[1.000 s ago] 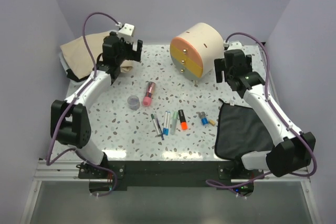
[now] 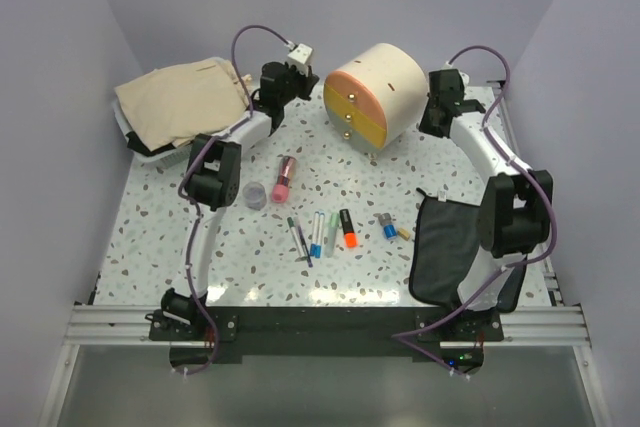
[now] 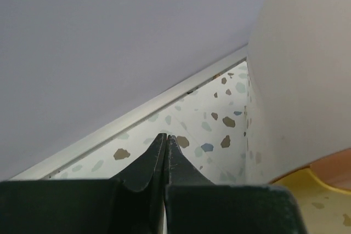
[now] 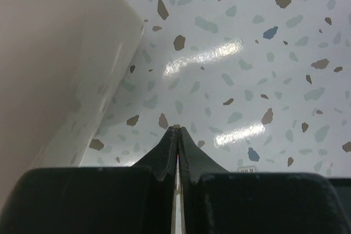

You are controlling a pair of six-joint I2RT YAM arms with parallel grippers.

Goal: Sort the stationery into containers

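Note:
On the table's middle lie several pens and markers: a white-capped green pen (image 2: 295, 237), a blue marker (image 2: 317, 235), a light green marker (image 2: 332, 233) and a black-and-orange highlighter (image 2: 347, 228). To their right are a small blue item (image 2: 387, 225) and a tan eraser-like piece (image 2: 404, 233). A rounded cabinet (image 2: 400, 87) with three coloured drawers stands at the back, its drawers closed. Left of it, my left gripper (image 2: 312, 83) is shut, its tips together with nothing between them. My right gripper (image 2: 432, 127), on the cabinet's right side, is shut and empty too.
A pink bottle-like case (image 2: 284, 179) and a clear round cup (image 2: 254, 195) lie left of the pens. A dark grey cloth (image 2: 455, 247) covers the front right. Brown cloth (image 2: 180, 102) fills a basket at the back left.
Both grippers went from open to shut. The left one moved right and the right one shifted slightly, so they now flank the cabinet. The stationery has stayed put.

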